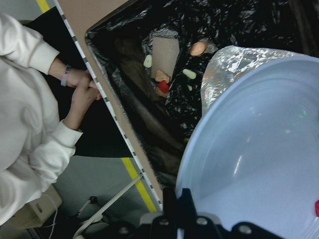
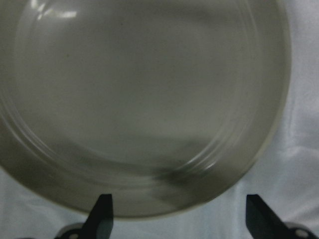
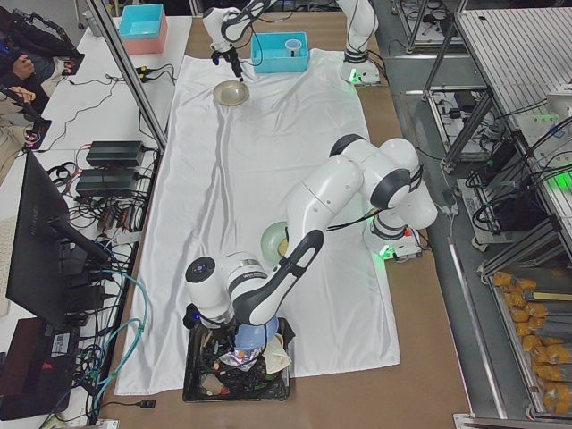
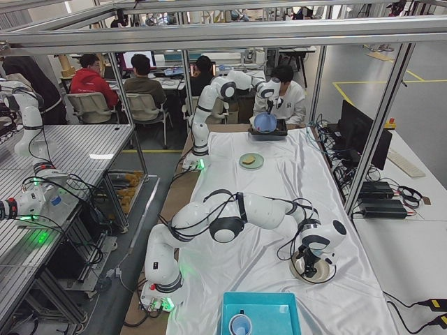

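My left gripper is shut on the rim of a blue plate [image 1: 249,149], also seen [image 4: 265,122], held over a black-lined bin [image 3: 197,384] containing foil, scraps and small food pieces. My right gripper stands open just beside the rim of a beige dish [image 2: 139,84], which lies on the white cloth near the far end in the camera left view.
A green plate [image 4: 257,163] with a yellow item sits on the cloth near the left arm. A blue tray [image 4: 259,300] holds a cup [image 4: 240,324]. The middle of the cloth is clear; a seated person is beside the bin.
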